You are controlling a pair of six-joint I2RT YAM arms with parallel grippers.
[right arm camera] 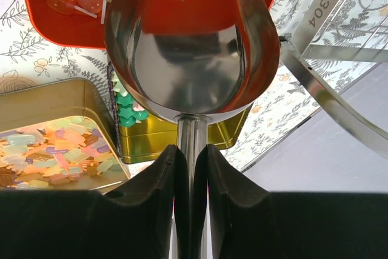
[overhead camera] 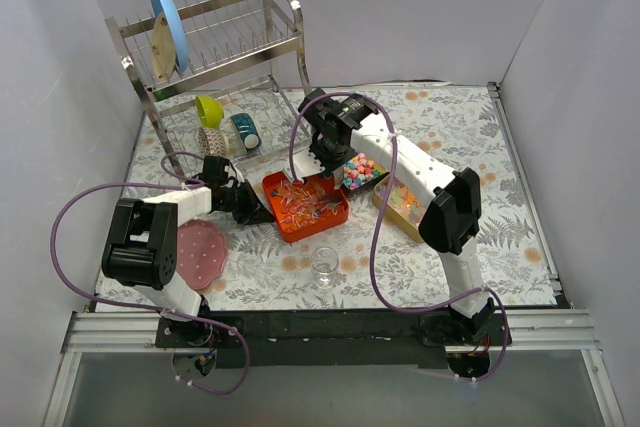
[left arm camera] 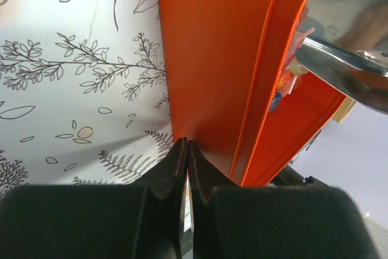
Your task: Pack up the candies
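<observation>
My right gripper is shut on the handle of a shiny metal scoop [right arm camera: 182,68]. In the top view the scoop's bowl is over the back of the orange bin [overhead camera: 318,228], which holds wrapped lollipops [overhead camera: 298,209]. In the right wrist view, red and orange lollipops show at the bowl's front lip; I cannot tell whether they lie in it or beyond it. My left gripper is shut with nothing seen between its fingers. Its tips are close beside the bin's left outer wall [left arm camera: 209,47]; whether they touch is unclear.
Right of the orange bin stand a gold bin with colourful candies [overhead camera: 360,171] and another with pale jelly pieces [overhead camera: 403,209]. A steel dish rack [overhead camera: 210,77] rises behind. A glass [overhead camera: 324,264] is in front, a pink plate [overhead camera: 200,253] at left. The table's right side is clear.
</observation>
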